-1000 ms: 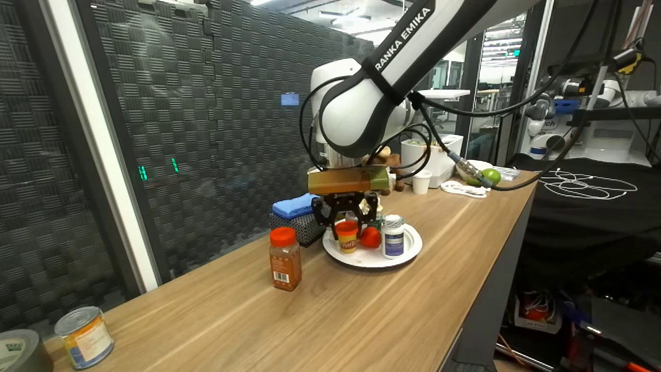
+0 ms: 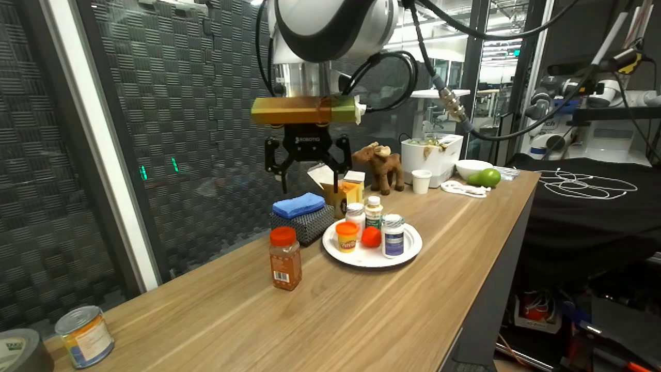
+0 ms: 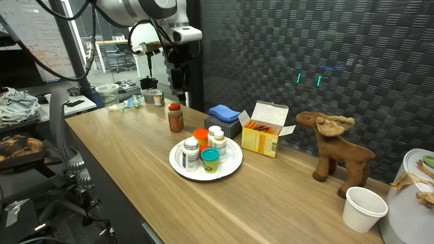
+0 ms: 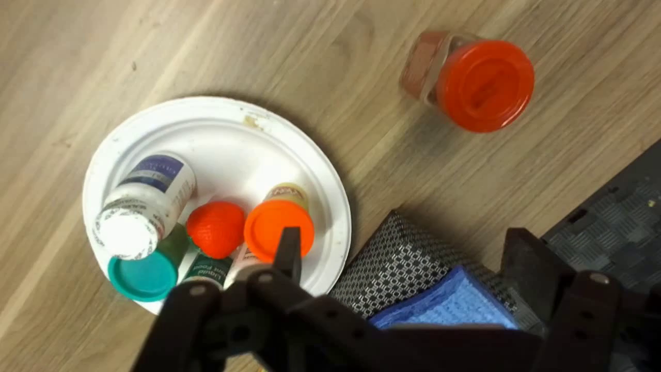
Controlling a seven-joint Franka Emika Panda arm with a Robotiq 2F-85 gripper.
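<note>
My gripper (image 2: 310, 183) stands open in the air, well above the table, with nothing between its fingers. In the wrist view its fingers (image 4: 288, 253) are spread wide over the plate's edge and the blue cloth (image 4: 449, 304). The white plate (image 2: 372, 263) carries a purple-labelled white bottle (image 2: 393, 238), a red ball-like thing (image 2: 371, 236), an orange-lidded tub (image 2: 347, 238), a teal-lidded tub (image 3: 210, 160) and two further bottles, one a cream bottle (image 3: 219, 145). Upright beside the plate is a red-lidded spice jar (image 2: 285, 260).
Behind the plate sit a dark patterned box (image 3: 228, 126) topped by the cloth, an open yellow box (image 3: 260, 140) and a brown toy moose (image 3: 341, 150). A can (image 2: 85, 338) and tape roll (image 2: 25, 353) occupy the near left end. The table's front strip is clear.
My gripper has risen from low over the plate and shifted left in exterior view 1. The visible plate items and the spice jar look unmoved.
</note>
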